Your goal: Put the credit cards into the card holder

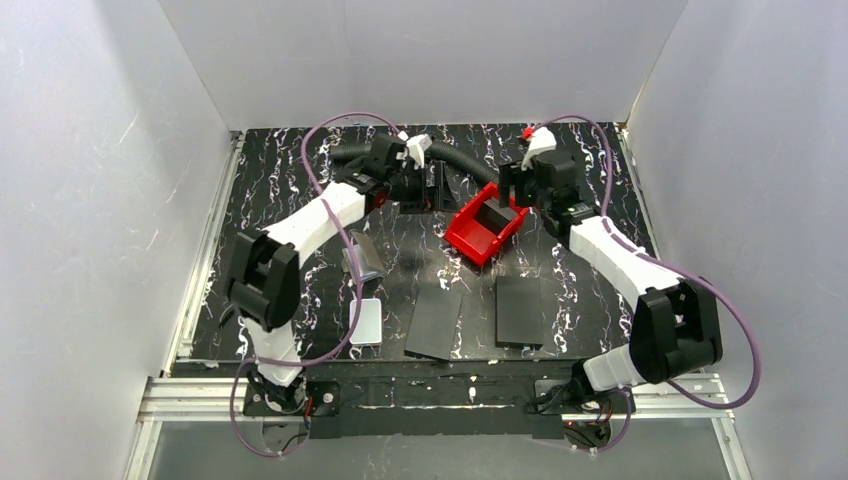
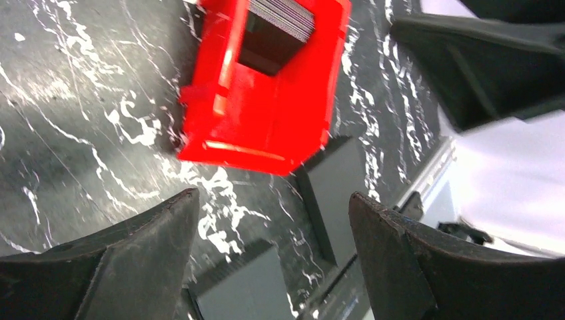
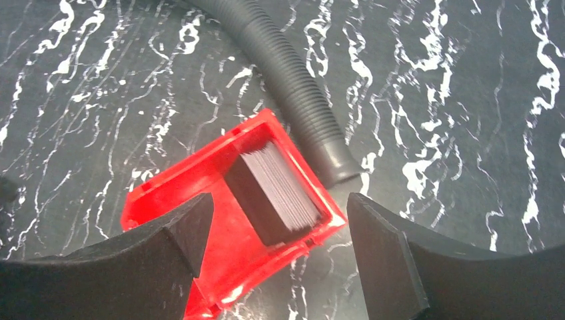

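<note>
The red card holder [image 1: 481, 243] sits tilted on the marbled table, right of centre. A stack of dark cards [image 3: 276, 193] stands on edge in its far half; the near half [image 2: 266, 127] is empty red floor. My left gripper [image 1: 446, 198] hovers just left of the holder, its fingers [image 2: 143, 247] apart with nothing between them. Over the far right edge of the holder is my right gripper [image 1: 511, 187]. Its fingers [image 3: 150, 250] are also spread, and the gap is empty.
Two dark flat boxes [image 1: 434, 322] [image 1: 519, 311] lie near the front edge. A white tray [image 1: 366, 322] and a clear stand [image 1: 364, 258] are at the left. Behind the holder curves a black corrugated hose [image 3: 286, 80]. Far right table is clear.
</note>
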